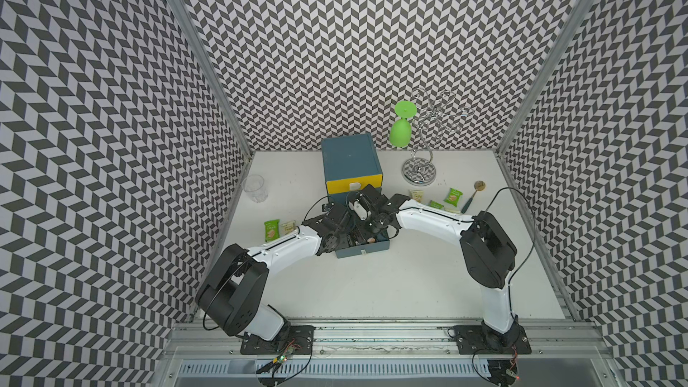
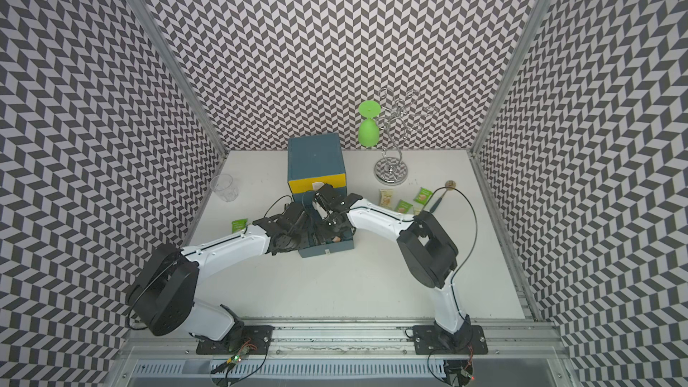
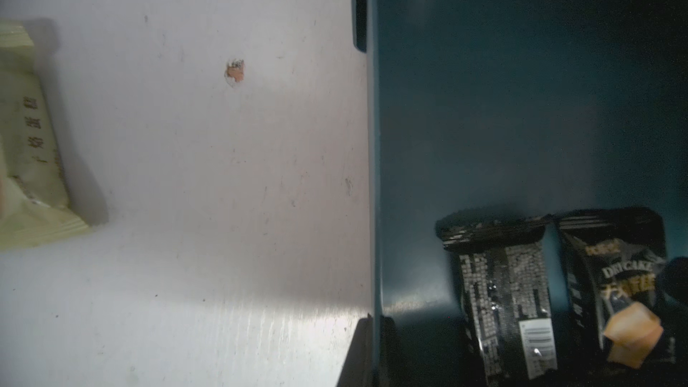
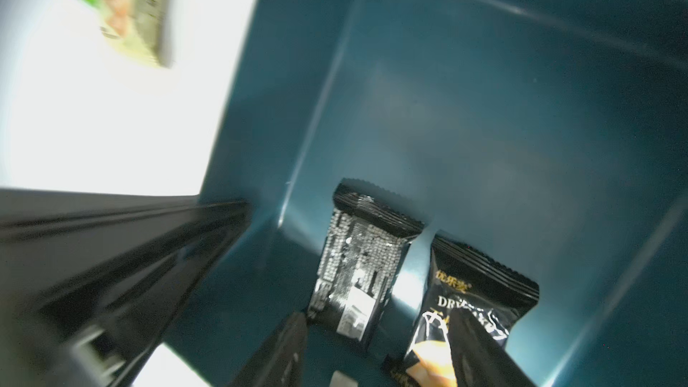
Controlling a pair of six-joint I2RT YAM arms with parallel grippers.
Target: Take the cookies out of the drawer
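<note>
The blue drawer (image 1: 362,249) is pulled out from the blue-and-yellow box (image 1: 351,157). Inside are two black cookie packs, one showing its barcode side and one face up, both also in the left wrist view (image 3: 609,279). My right gripper is over the packs, fingers apart with nothing held. My left gripper is at the drawer's left wall, shut, with the thin wall between its fingers; its tips are mostly cut off in the left wrist view.
Green and cream packs (image 1: 271,229) lie left of the drawer and others (image 1: 453,196) right. A glass (image 1: 255,187) is at left, a metal stand (image 1: 419,170) with a green cup at back right, a brush (image 1: 473,195) at right. The front table is clear.
</note>
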